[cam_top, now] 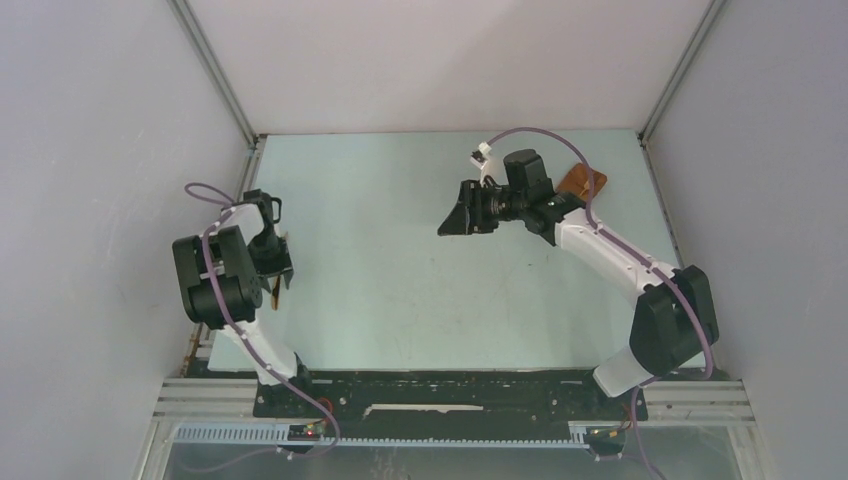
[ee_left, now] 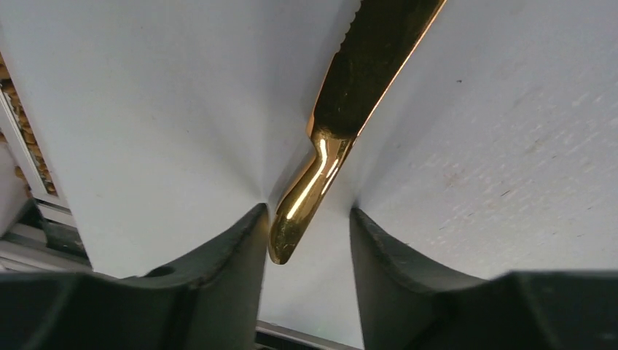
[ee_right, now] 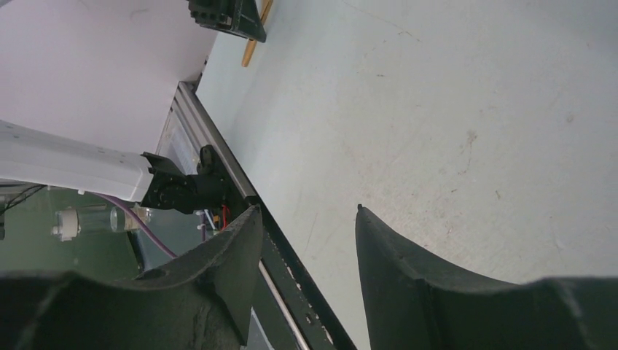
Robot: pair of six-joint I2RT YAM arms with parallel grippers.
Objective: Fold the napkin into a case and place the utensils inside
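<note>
A gold knife (ee_left: 342,109) lies on the table at the far left, its handle end between the open fingers of my left gripper, which hangs low over it; from above, the left arm partly covers it. At the back right, the brown folded napkin (cam_top: 575,180) has a gold utensil on it, partly hidden behind the right arm. My right gripper (cam_top: 464,222) stands open over the middle-right of the table, with nothing between its fingers.
The white table (cam_top: 390,270) is clear through the middle and front. Walls and metal rails border it at the sides and back.
</note>
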